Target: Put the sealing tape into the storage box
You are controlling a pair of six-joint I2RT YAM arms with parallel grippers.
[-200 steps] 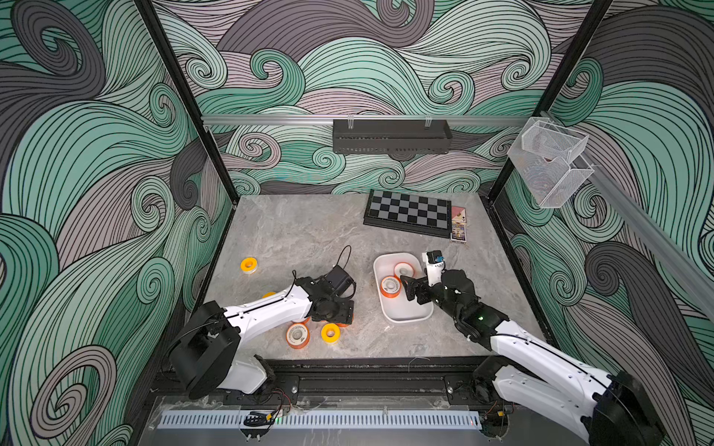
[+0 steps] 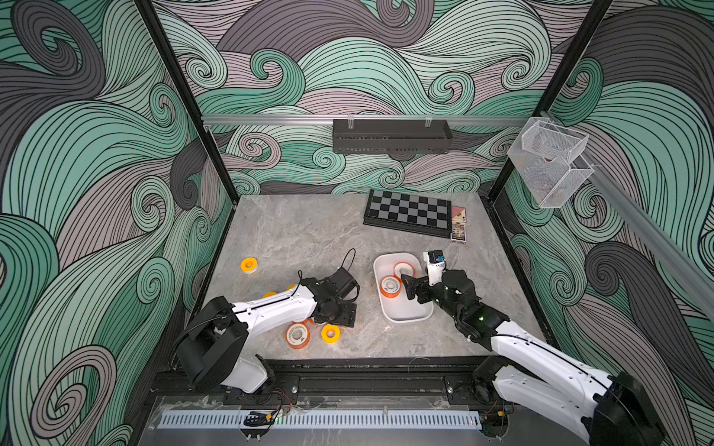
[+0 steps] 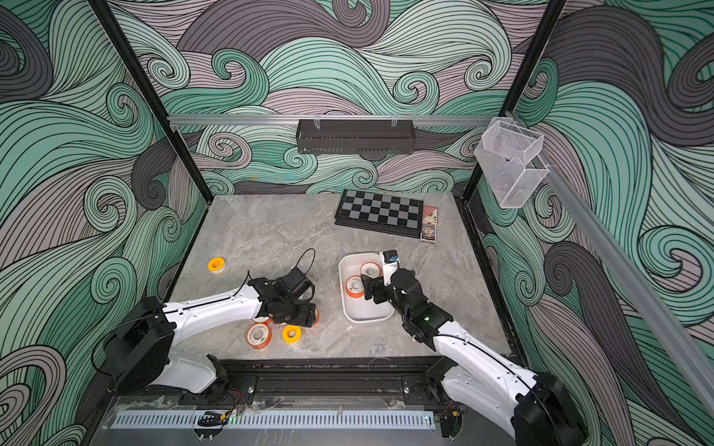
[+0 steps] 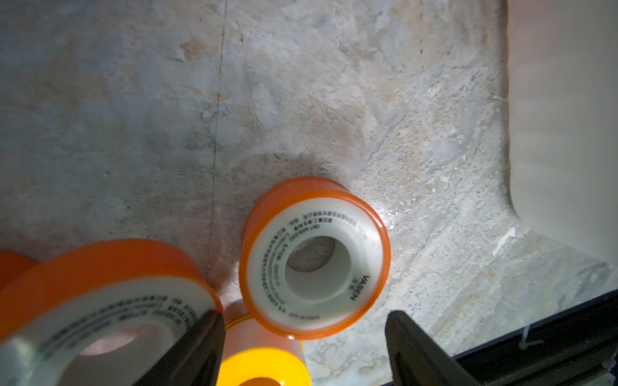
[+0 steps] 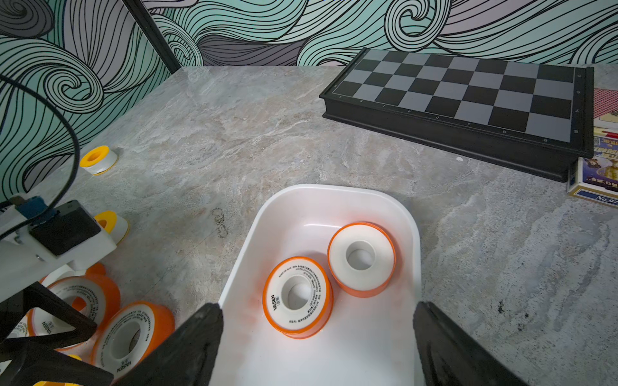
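In the left wrist view an orange-rimmed tape roll (image 4: 270, 289) with a white face lies flat on the table. My left gripper is open above it, one fingertip to each side of the roll's near end, not closed on it. A bigger orange roll (image 4: 128, 263) and a yellow roll (image 4: 264, 360) crowd its left side. The white storage box (image 5: 241, 270) holds two orange tape rolls, a printed one (image 5: 276, 305) and a plain-faced one (image 5: 379, 257). Over the box's near part, my right gripper stands open with nothing between its fingers.
Another yellow roll (image 2: 249, 264) lies alone at the table's left. A checkered board (image 2: 409, 210) and small card boxes (image 2: 459, 224) occupy the back right. Bare table separates the left gripper from the storage box; the back left is also clear.
The left gripper has shifted slightly right and lower over the orange roll. The right arm and the rolls in the box look unmoved.
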